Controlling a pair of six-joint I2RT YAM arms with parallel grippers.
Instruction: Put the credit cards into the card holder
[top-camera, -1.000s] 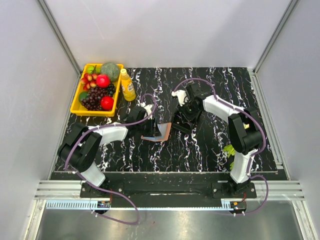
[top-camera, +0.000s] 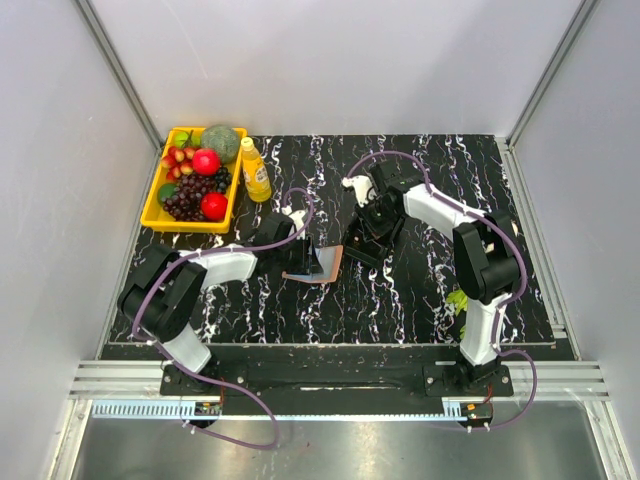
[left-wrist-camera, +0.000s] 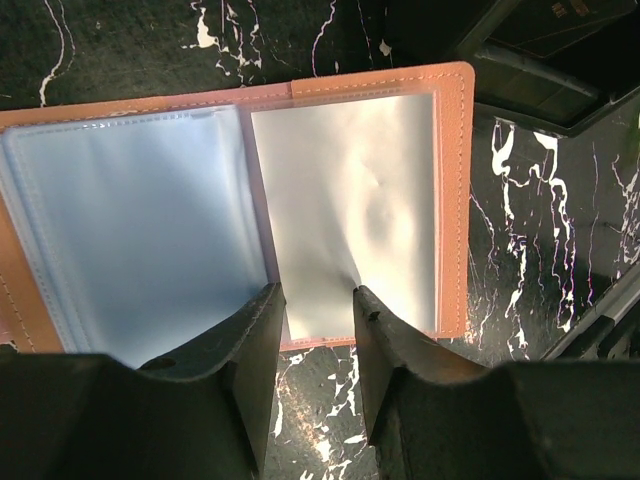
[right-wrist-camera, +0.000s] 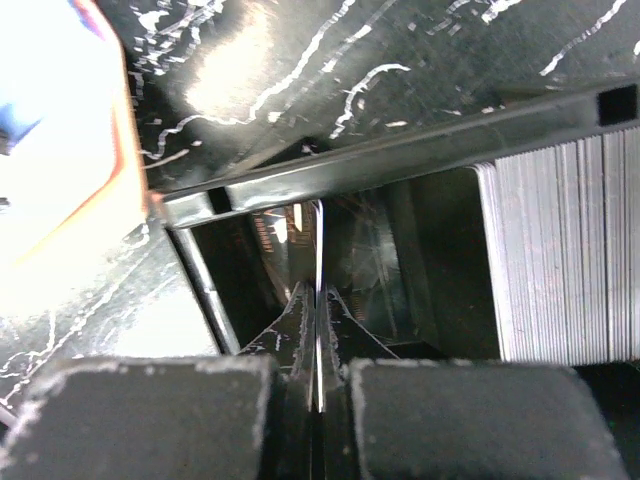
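An open card holder (left-wrist-camera: 450, 200) with tan stitched edges and clear sleeves lies flat on the marble top. My left gripper is over it, part open, fingertips at the sleeves with nothing visible between them. A black box (right-wrist-camera: 445, 250) stands to its right, a stack of pale cards (right-wrist-camera: 560, 250) at one side. My right gripper is inside the box's emptier section, its fingers closed together. A thin pale upright edge runs at the fingertips; whether it is held I cannot tell.
A yellow basket of fruit (top-camera: 150, 215) and a yellow bottle (top-camera: 255, 175) stand at the back left. Green leaves (top-camera: 457, 300) lie at the right, under the right arm. The front middle of the table is clear.
The right arm's elbow has shifted slightly over the last second, while its gripper stays at the black box. The left arm looks almost unchanged.
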